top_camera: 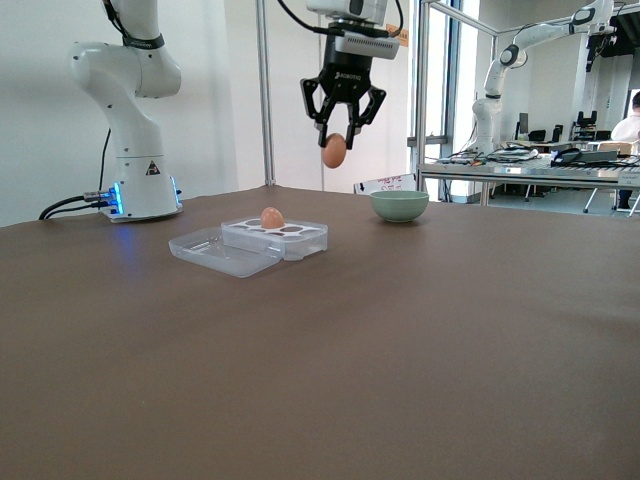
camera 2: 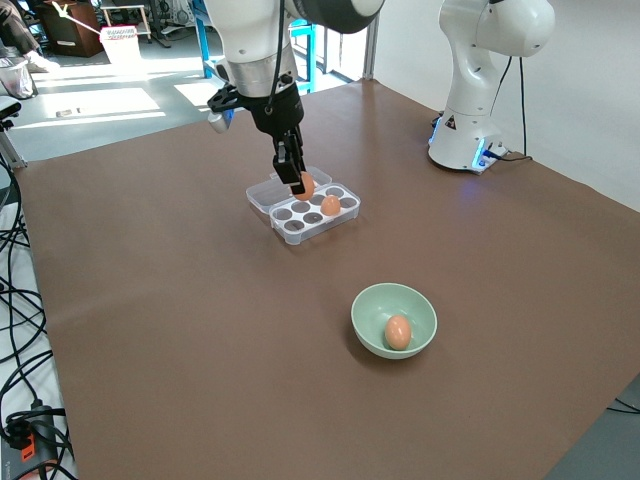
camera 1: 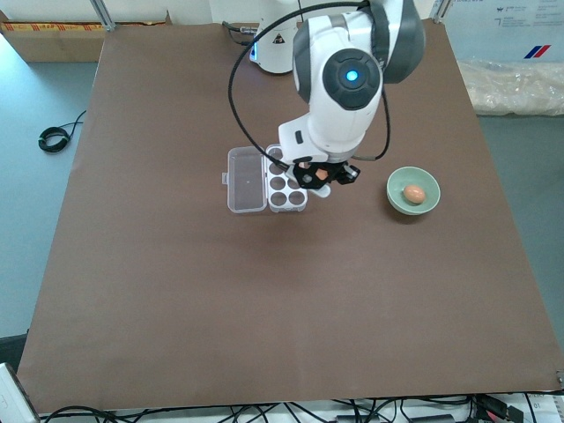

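Observation:
In the top view my gripper [top_camera: 335, 135] is shut on an egg [top_camera: 334, 152], held in the air between an egg carton [top_camera: 280, 245] and a green bowl [top_camera: 398, 206]. The clear carton stands open on the table, lid lying flat beside the tray. One egg [camera 2: 330, 205] sits in a tray cup; the other cups that show are empty. In the right view another egg [camera 2: 398, 333] lies in the bowl. The left view shows my gripper [camera 1: 324, 176] over the carton's side toward the bowl, the held egg partly hidden.
The brown table [camera 1: 291, 300] is clear around carton and bowl. The arm's base [top_camera: 145, 190] stands at the table's back, with cables beside it. More cables lie along the table's outer edge.

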